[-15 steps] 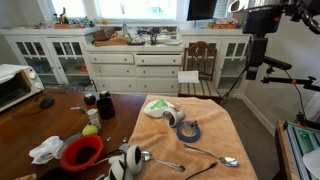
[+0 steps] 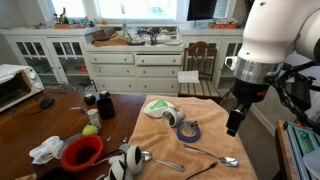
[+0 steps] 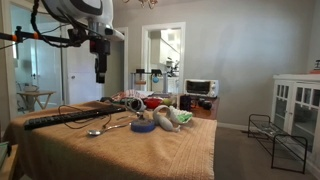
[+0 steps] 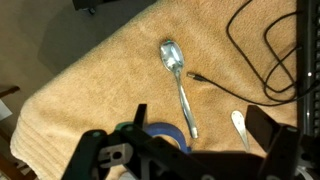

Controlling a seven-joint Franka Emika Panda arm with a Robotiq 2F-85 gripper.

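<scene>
My gripper is open above the orange cloth (image 4: 100, 95), with empty space between its fingers. In the wrist view a metal spoon (image 4: 171, 56) lies ahead, its handle running back toward the gap. The blue ring (image 4: 166, 130), perhaps a tape roll, is partly covered by the left finger. A second spoon-like utensil (image 4: 239, 122) shows beside the right finger. From the side, my gripper (image 3: 100, 74) hangs clear of the table, pointing down. Exterior view 1 shows the spoon (image 2: 228, 161) near the cloth's right part and the blue ring (image 2: 188, 132) farther back.
A black cable (image 4: 235, 45) loops close to the spoon, and a black keyboard (image 4: 310, 70) lies to the right. White mug (image 2: 171, 117), red bowl (image 2: 82, 152) and white-black headset (image 2: 126, 163) crowd the table. Bare cloth surrounds the spoon's left side.
In exterior view 1 my gripper has come down and shifted somewhat left, from high at the right toward the cloth. The objects on the table have stayed put.
</scene>
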